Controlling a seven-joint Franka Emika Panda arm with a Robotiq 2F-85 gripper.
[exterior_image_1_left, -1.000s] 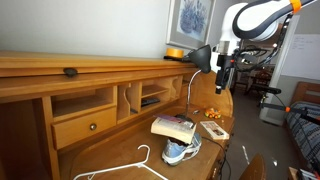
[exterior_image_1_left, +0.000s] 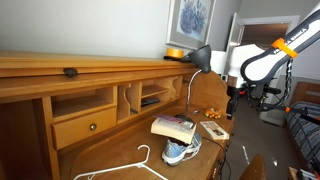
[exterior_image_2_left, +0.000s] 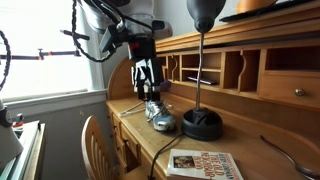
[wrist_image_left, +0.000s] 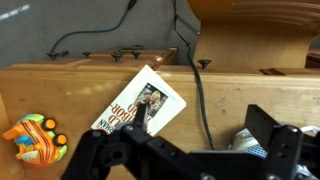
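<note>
My gripper (exterior_image_1_left: 230, 108) hangs above the right end of the wooden desk. In the wrist view the gripper is open, its fingers wide apart with nothing between them. A white-covered paperback book (wrist_image_left: 118, 105) lies flat on the desk, left of the gap. At the lower right of that view a grey-blue shoe (wrist_image_left: 242, 143) is partly hidden by a finger. An orange toy (wrist_image_left: 38, 150) with coloured parts sits at the far left. In exterior view 1, a thick book (exterior_image_1_left: 173, 127) rests at the shoe (exterior_image_1_left: 180, 151).
A lamp (exterior_image_2_left: 202, 124) with a round dark base and tall pole stands behind the paperback book. A white hanger (exterior_image_1_left: 115, 168) lies on the desk's other end. A black cable (wrist_image_left: 200, 95) crosses the front edge. A wooden chair (exterior_image_2_left: 98, 150) stands in front.
The arm has come down over the last second, bringing the gripper lower beside the desk's right end. The desk objects have stayed where they were.
</note>
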